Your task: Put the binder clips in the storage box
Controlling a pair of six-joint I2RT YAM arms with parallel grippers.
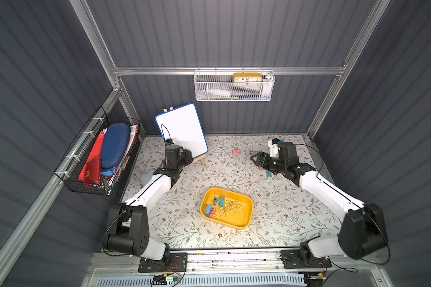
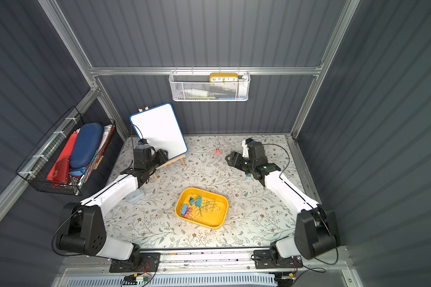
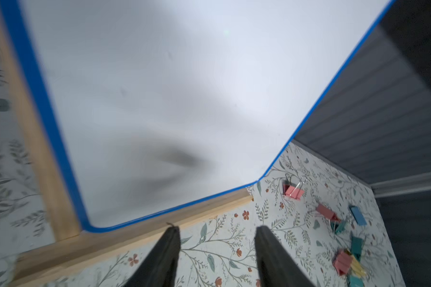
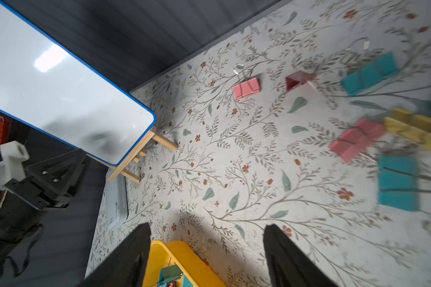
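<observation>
Several binder clips lie on the table's far right: a pink clip (image 4: 246,89) alone near the back wall, another pink clip (image 4: 357,139), a yellow clip (image 4: 414,128) and a teal clip (image 4: 398,182) close together. The yellow storage box (image 1: 245,216) stands at the front middle with several clips and wire pieces inside. My right gripper is open and empty above the table, left of the clustered clips. In front of the whiteboard hangs my left gripper, its fingers apart with only table showing between them.
A whiteboard (image 1: 181,131) on a wooden easel stands at the back left, close to my left gripper. Behind the left arm lies a grey flat case (image 2: 135,195). A black wire basket (image 1: 88,189) hangs on the left wall. Around the box the table is clear.
</observation>
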